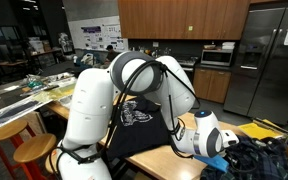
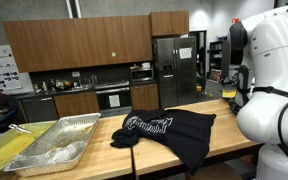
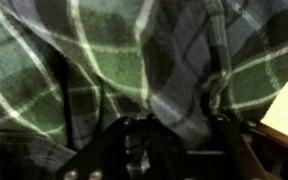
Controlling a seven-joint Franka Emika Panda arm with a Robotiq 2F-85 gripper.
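A dark green, grey and white plaid cloth [image 1: 259,158] lies crumpled on the right part of the table. Down at its left edge is my gripper [image 1: 216,160]. Plaid folds fill most of the wrist view, and one soft fold [image 3: 174,75] runs down between the dark fingers of the gripper. These fingers look part way apart; whether they pinch the fold cannot be made out. A black garment with white lettering [image 2: 174,128] is spread out on the table, apart from the gripper.
Bare wooden tabletop [image 1: 159,162] shows left of the gripper. Foil trays [image 2: 66,145] stand at the table's near left end in exterior view 2. Something yellow [image 1: 259,130] lies behind the plaid cloth. Stools [image 1: 34,148] stand at the left.
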